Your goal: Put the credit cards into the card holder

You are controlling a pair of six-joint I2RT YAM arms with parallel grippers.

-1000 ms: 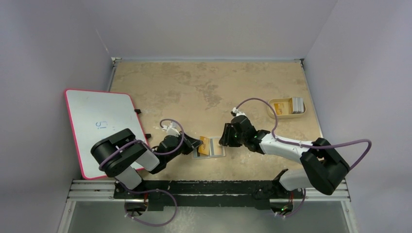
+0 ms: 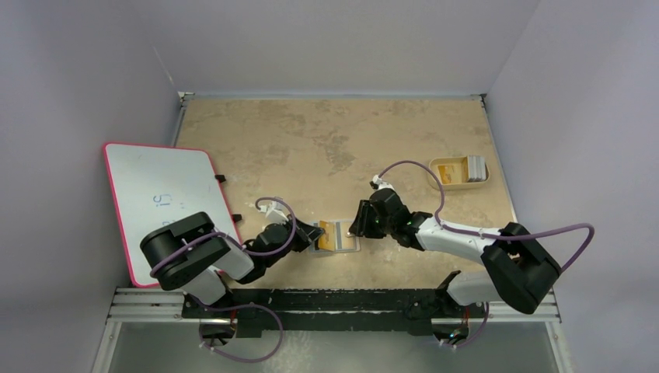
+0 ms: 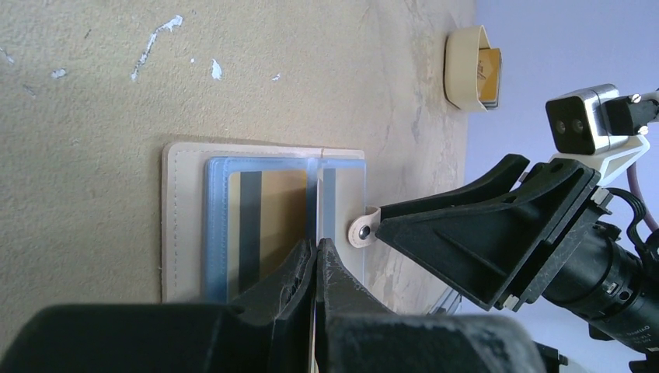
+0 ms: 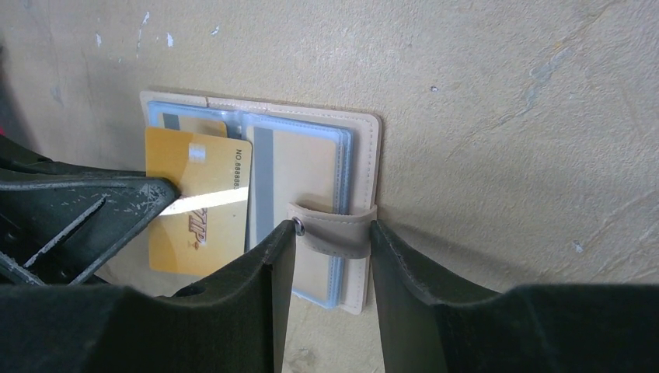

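Note:
The open card holder (image 4: 367,159), beige with blue-edged clear pockets, lies flat on the table. Cards with dark stripes (image 3: 250,225) show in its pockets. A gold card (image 4: 210,183) stands over the middle of the holder, its left edge pinched in my left gripper, which is shut. From the left wrist, only this card's thin edge shows between the fingers. Whether its far edge is inside a pocket cannot be told. My right gripper is part open at the holder's right side, its fingers on either side of the snap strap (image 4: 338,233).
A cream box (image 2: 458,185) at the right holds more cards (image 2: 476,169), grey and gold. A whiteboard (image 2: 167,206) with a pink rim leans in from the left. The table's back edge is clear.
The left forearm has shifted slightly toward the front left, its fingertips staying by the gold card. My right gripper has moved slightly left against the holder's edge.

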